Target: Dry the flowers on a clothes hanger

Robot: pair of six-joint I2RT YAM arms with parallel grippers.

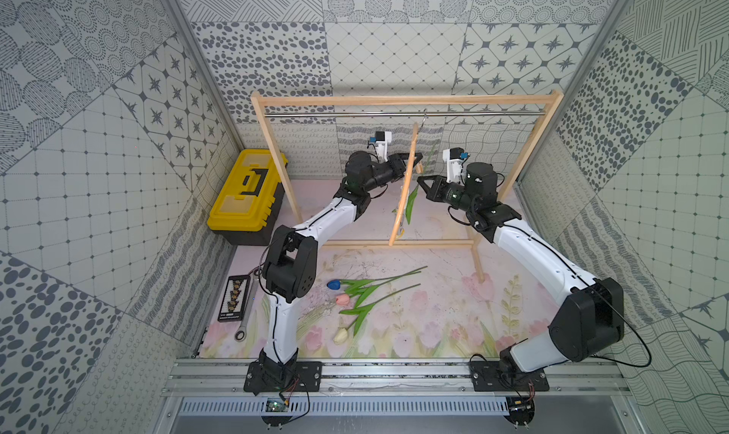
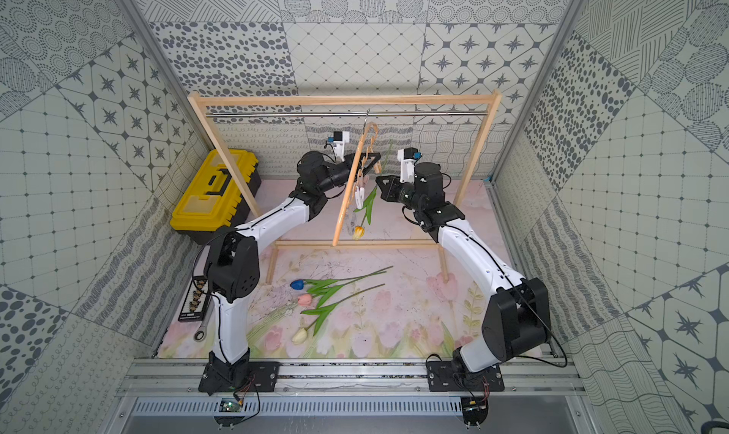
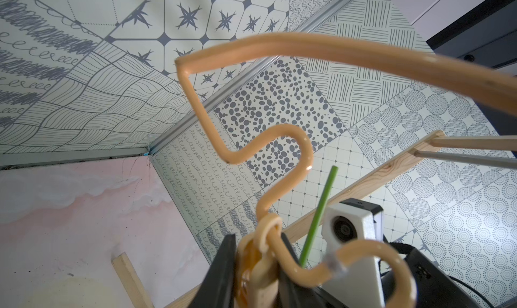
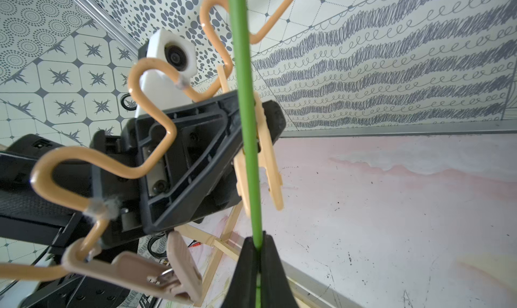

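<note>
A tan hanger hangs from the rack's metal bar, seen almost edge-on, with clothespins on its wavy lower rod. My left gripper is shut on one wooden clothespin, gripping it beside the rod. My right gripper is shut on the thin green stem of the yellow tulip, which hangs head down with its leaves below. In the right wrist view the stem crosses in front of the clothespin's prongs; whether it lies between them I cannot tell.
A pale clothespin sits farther along the rod. Blue, pink and white tulips lie on the table before the wooden rack. At left stand a yellow toolbox, a black box and a wrench.
</note>
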